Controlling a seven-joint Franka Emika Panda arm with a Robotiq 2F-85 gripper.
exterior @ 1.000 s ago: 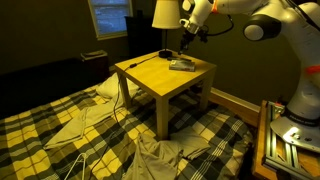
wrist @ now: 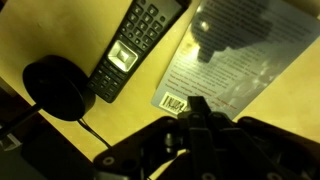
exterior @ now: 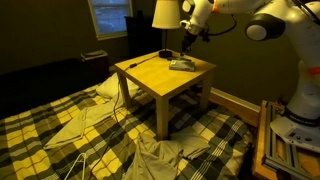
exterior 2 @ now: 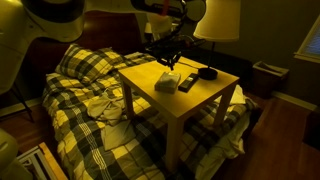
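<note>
My gripper is shut, with nothing visible between its fingers, and it points down above the near edge of a flat printed case or book (wrist: 235,60). A barcode shows on that item in the wrist view, and a glare covers part of it. From the side, the gripper (exterior: 187,43) hangs over the small wooden table (exterior: 150,78), apart from the case (exterior: 182,65). A dark remote control (wrist: 135,45) lies beside the case. The arm hides part of the tabletop in the wrist view.
A lamp with a pale shade (exterior: 167,14) stands on the table, its round black base (wrist: 55,88) near the remote. A plaid-covered bed (exterior 2: 85,100) borders the table, with crumpled cloth (exterior: 155,158) on it. Bare tabletop (exterior: 140,72) shows left of the case in exterior view 1.
</note>
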